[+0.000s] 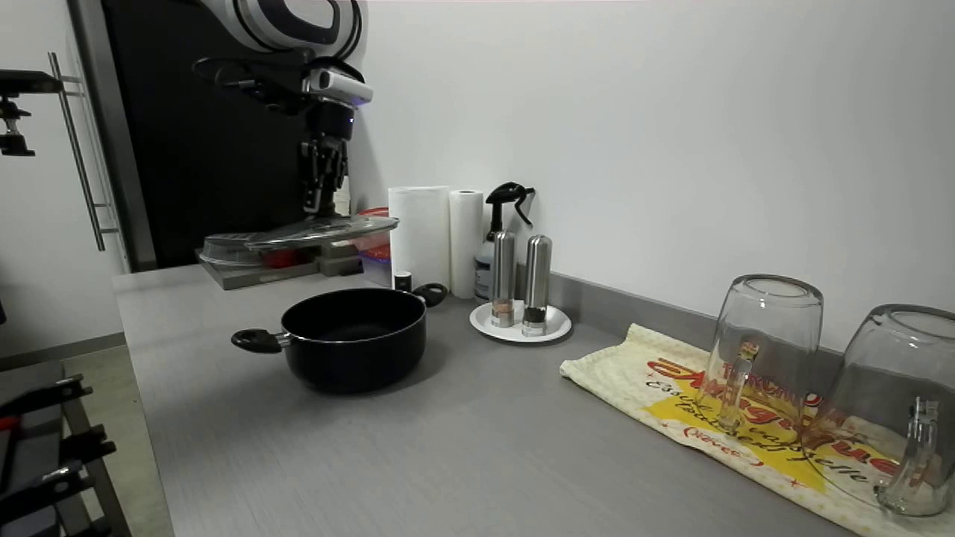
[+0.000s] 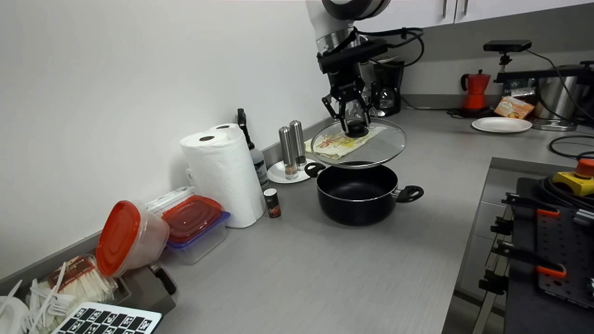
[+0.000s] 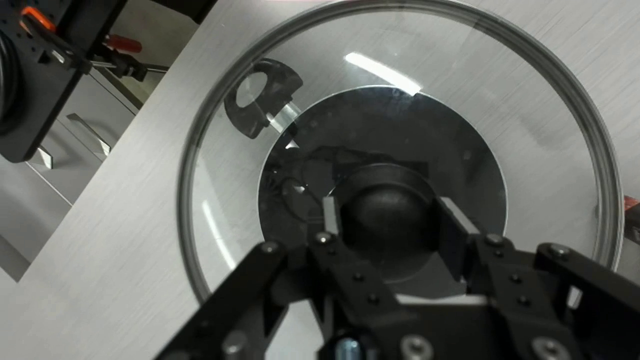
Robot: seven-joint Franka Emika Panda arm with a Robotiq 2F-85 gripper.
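Note:
Raised above the counter is a glass lid (image 1: 318, 234) with a steel rim, tilted slightly. My gripper (image 2: 357, 127) is shut on its round black knob (image 3: 387, 216), a finger on either side. The black two-handled pot (image 1: 356, 344) stands uncovered on the counter, lower than the lid and apart from it. Through the glass in the wrist view, the round dark pot (image 3: 420, 129) appears beneath the lid, along with one of its handles (image 3: 264, 96).
Paper towel rolls (image 2: 220, 172), a small spice jar (image 2: 272, 202) and two steel mills on a white plate (image 1: 521, 331) stand along the wall. Upturned glass mugs (image 1: 761, 349) rest on a cloth (image 1: 627, 367). Counter space in front of the pot is clear.

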